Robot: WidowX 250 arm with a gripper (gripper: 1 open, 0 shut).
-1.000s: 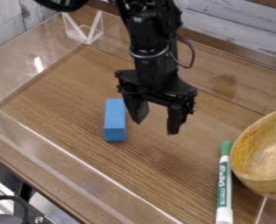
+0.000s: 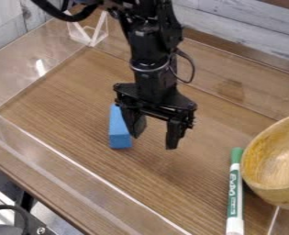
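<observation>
The black gripper [image 2: 154, 128] hangs over the middle of the wooden table, open, with its fingers pointing down. A blue block [image 2: 118, 128] stands just left of it, partly behind the left finger. I cannot tell whether the two touch.
At the right edge sit a yellow bowl [image 2: 272, 170] and, left of it, a white marker with a green cap [image 2: 234, 193]. The table [image 2: 61, 110] is clear to the left and in front. Clear panels line the left side, and cables show at lower left.
The gripper has moved a little lower and slightly to the left, toward the blue block. The block, bowl and marker have not visibly moved.
</observation>
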